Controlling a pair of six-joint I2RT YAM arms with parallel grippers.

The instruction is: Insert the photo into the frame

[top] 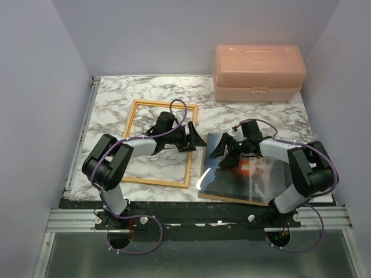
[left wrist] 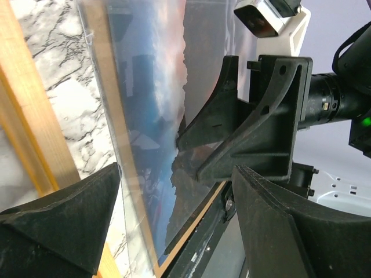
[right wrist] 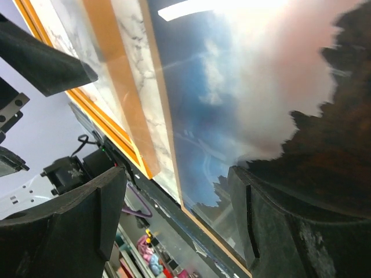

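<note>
The wooden frame [top: 157, 183] lies empty on the left, its inside showing bare marble. To its right rests the photo [top: 226, 180], a glossy sunset-like picture with a wood-coloured edge and a clear, reflective surface. My left gripper [top: 195, 143] hangs near the frame's right bar and the photo's left edge, fingers [left wrist: 81, 214] apart and nothing seen between them. Over the photo's left half, my right gripper [top: 222, 155] is open too, its fingers [right wrist: 87, 214] spread above the glossy surface. Whether any fingertip touches the photo I cannot tell. The right arm hides the photo's right end.
A closed pink-orange box [top: 258, 72] stands at the back right. Marble tabletop [top: 110, 95] is clear behind and left of the frame. Only a narrow strip of marble separates frame and photo. Grey walls stand on both sides.
</note>
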